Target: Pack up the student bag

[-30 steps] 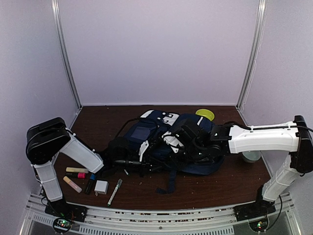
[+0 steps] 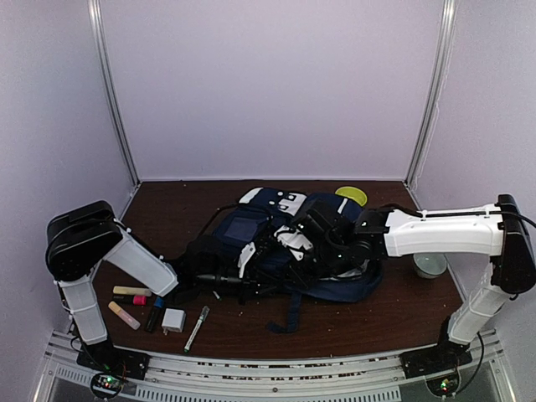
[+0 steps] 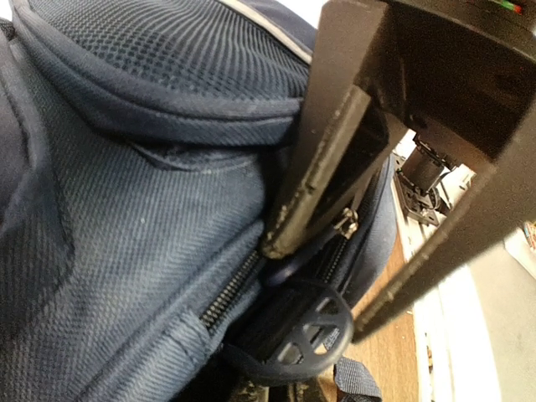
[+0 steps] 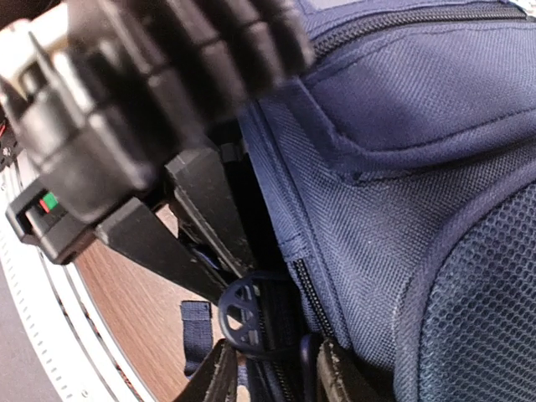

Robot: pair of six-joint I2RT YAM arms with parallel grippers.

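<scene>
A navy backpack (image 2: 335, 289) lies in the middle of the table. In the left wrist view its zipper (image 3: 232, 291) runs along an edge beside a mesh pocket. My left gripper is at that edge, with a dark zipper pull loop between its fingers. The dark zipper pull loop (image 4: 243, 322) sticks out just past the left fingertips. Close below it, my right gripper stands open, its two tips apart on either side of the loop's lower part. From the top, both gripper tips are largely hidden by the arms.
Left of the bag lie a white charger (image 2: 173, 320), a silver pen (image 2: 197, 327), a blue-capped marker (image 2: 154, 314) and several small tubes (image 2: 125, 315). A yellow-green bowl (image 2: 352, 195) stands behind the bag, a pale bowl (image 2: 430, 265) to its right. The front right table is clear.
The right arm has shifted slightly, its forearm moving a little to the left and up. The left arm and the loose items look unmoved.
</scene>
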